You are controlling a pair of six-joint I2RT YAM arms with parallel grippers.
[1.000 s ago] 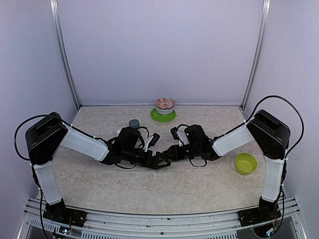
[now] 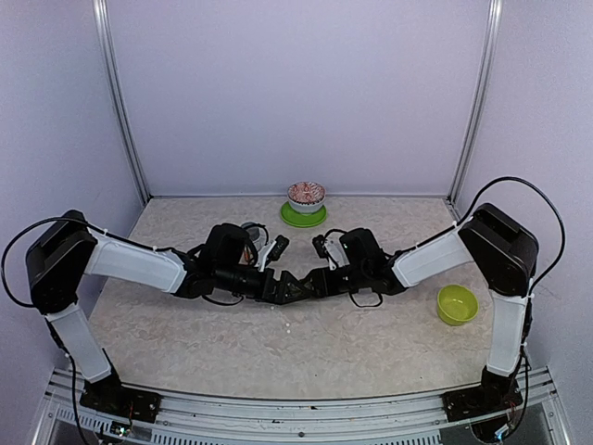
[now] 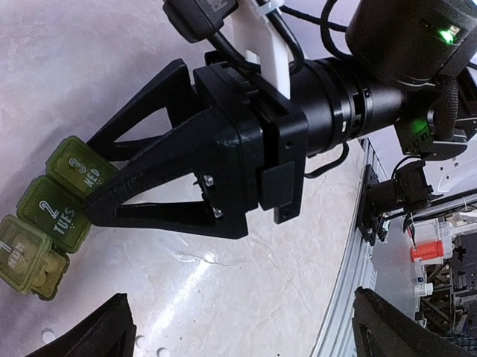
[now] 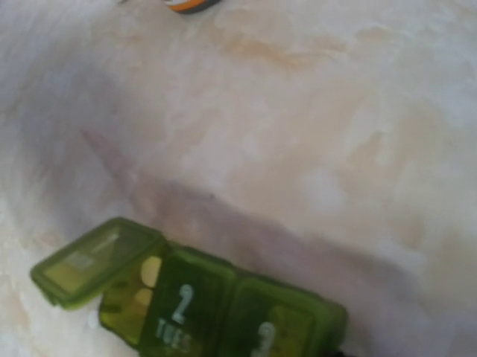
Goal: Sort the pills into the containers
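A green pill organizer with MON, TUES and WED compartments lies on the table. In the right wrist view its end lid stands open over pale pills, beside the TUES section. My left gripper is open above the table, fingers wide apart. My right gripper reaches to the WED end of the organizer, its fingers apart; whether they touch it is unclear. A few loose white pills lie nearby.
A bowl on a green plate stands at the back; a yellow-green bowl is at the right. An orange-labelled item is partly visible. The front table area is mostly clear.
My left arm has moved slightly up in the top view, toward the back, now covering more of the grey container behind it. The right arm has shifted slightly.
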